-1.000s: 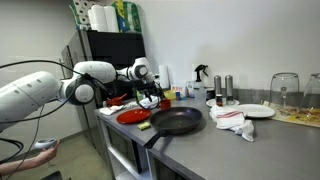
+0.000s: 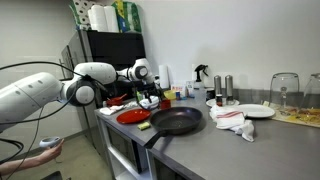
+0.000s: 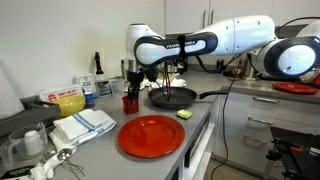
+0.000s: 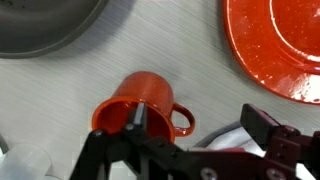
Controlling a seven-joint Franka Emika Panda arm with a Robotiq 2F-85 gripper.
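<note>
A red-brown mug (image 4: 148, 88) stands upright on the counter, its handle (image 4: 184, 120) toward the right in the wrist view. My gripper is open above it. One finger (image 4: 128, 142) overlaps the mug's opening in that view, while the other lies beyond the handle, so the handle appears between them. Exterior view 2 has the gripper (image 3: 132, 88) just over the mug (image 3: 130, 105). How far the fingertips reach down past the rim is unclear.
Close to the mug are a red plate (image 3: 152, 138) and a black pan (image 2: 177, 121). A yellow-green sponge (image 3: 184, 114) lies near the plate. Folded towels (image 3: 84, 124) and a yellow tub (image 3: 71, 103) are also nearby. Bare counter (image 2: 265, 150) extends right of the pan.
The arm and gripper have shifted only very slightly near the mug. The mug, pan and plate appear in the same places.
</note>
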